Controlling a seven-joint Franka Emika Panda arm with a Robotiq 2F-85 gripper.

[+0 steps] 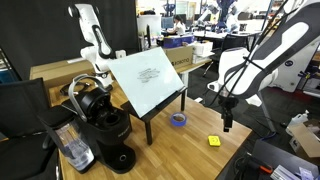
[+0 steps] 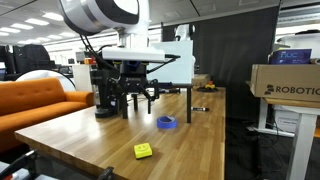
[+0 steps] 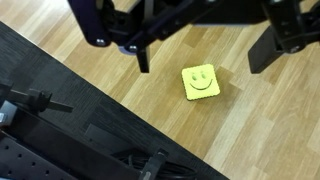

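Observation:
A yellow square sponge [image 3: 200, 81] with a smiley face lies flat on the wooden table, seen whole in the wrist view. Its bright yellow top shows near the table's front edge in both exterior views, as the sponge [image 1: 214, 141] and the sponge [image 2: 143, 150]. Above the table hangs my gripper [image 1: 218, 116], its fingers wide apart with nothing between them. From the wrist, the two dark fingers stand to either side, with the sponge lower down in the gap between them and apart from both.
A blue ring-shaped object [image 2: 166, 122] sits farther back on the table. A black coffee machine [image 1: 104, 115] and a tilted white board [image 1: 147, 79] stand to the left. Bare tabletop [image 1: 175, 155] surrounds the sponge; the table's edge runs close by.

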